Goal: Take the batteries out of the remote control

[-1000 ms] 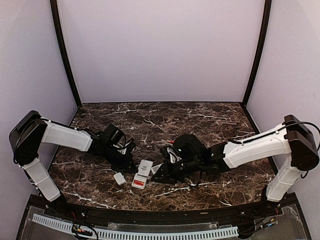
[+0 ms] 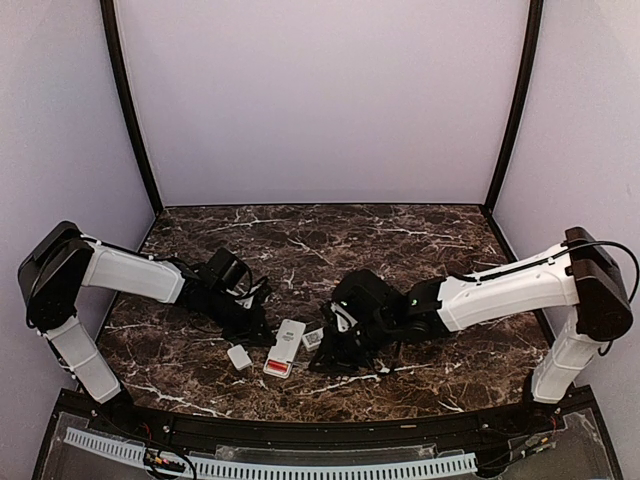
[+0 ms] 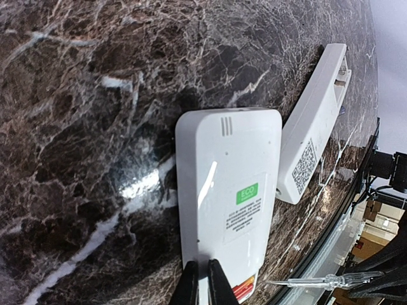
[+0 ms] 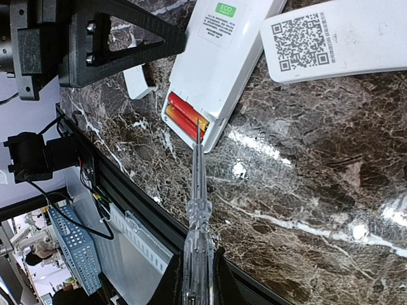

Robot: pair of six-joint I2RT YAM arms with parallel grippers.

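The white remote control (image 2: 288,340) lies face down on the dark marbled table. Its battery compartment is uncovered, and red-and-yellow batteries (image 4: 184,117) sit inside. At the remote's left side my left gripper is shut, with the white edge between its fingertips. My right gripper is shut on a clear slim screwdriver-like tool (image 4: 198,219). The tool's thin metal tip reaches over the near ends of the batteries in the right wrist view; whether it touches them I cannot tell.
A small white cover (image 2: 239,357) rests left of the remote. Another white device with a QR code (image 4: 302,41) lies close on the remote's right. Open table extends behind both arms, and the table's front edge (image 2: 300,430) is near.
Over the last second my right gripper has come nearer the camera-side edge, bringing the tool tip down to the battery compartment. The left arm and the remote stay in place.
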